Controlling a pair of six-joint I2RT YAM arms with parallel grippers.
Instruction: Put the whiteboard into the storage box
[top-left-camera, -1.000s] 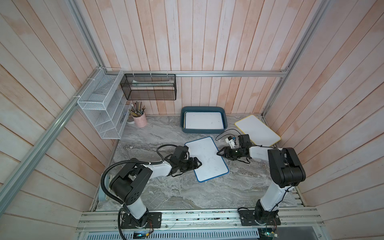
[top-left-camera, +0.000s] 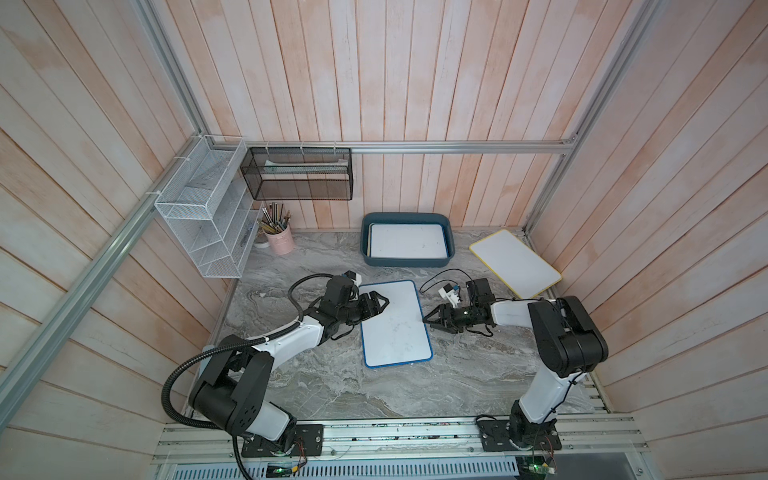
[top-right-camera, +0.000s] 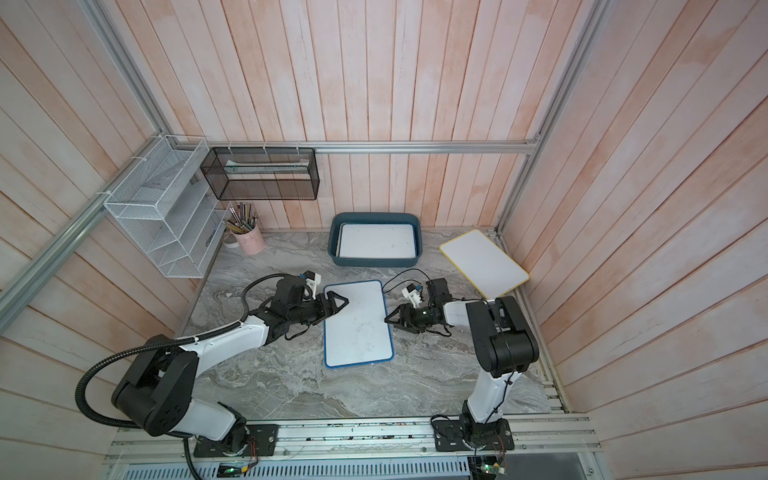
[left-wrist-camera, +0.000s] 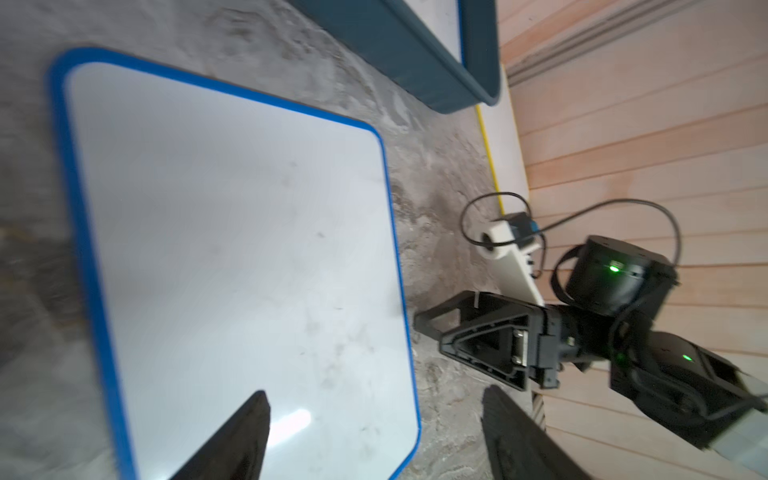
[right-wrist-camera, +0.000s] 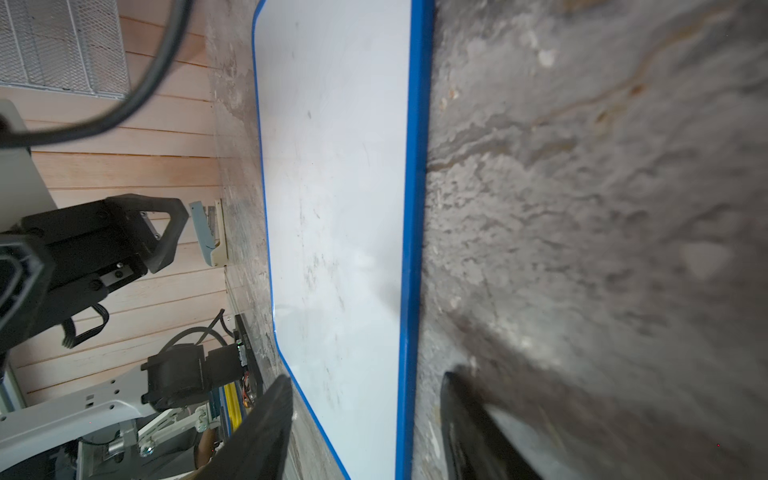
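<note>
The blue-rimmed whiteboard (top-left-camera: 396, 336) (left-wrist-camera: 240, 240) lies flat on the table, its long sides running front to back. My left gripper (top-left-camera: 377, 302) is over the board's upper left part, fingers apart, holding nothing. My right gripper (top-left-camera: 432, 318) is low at the board's right edge, fingers apart around the blue rim in its wrist view; whether they touch it I cannot tell. The teal storage box (top-left-camera: 406, 262) (top-right-camera: 374, 262) stands behind, with a white board (top-left-camera: 406, 240) lying inside.
A yellow-edged board (top-left-camera: 513, 264) lies at the back right. A pink pen cup (top-left-camera: 281, 242) stands at the back left, below wire shelves and a hanging mesh basket (top-left-camera: 296, 184). The front table is clear beside the arms.
The blue-rimmed whiteboard has shifted left and turned straighter. My left gripper moved up and back, toward the left; my right gripper moved slightly left and toward the front.
</note>
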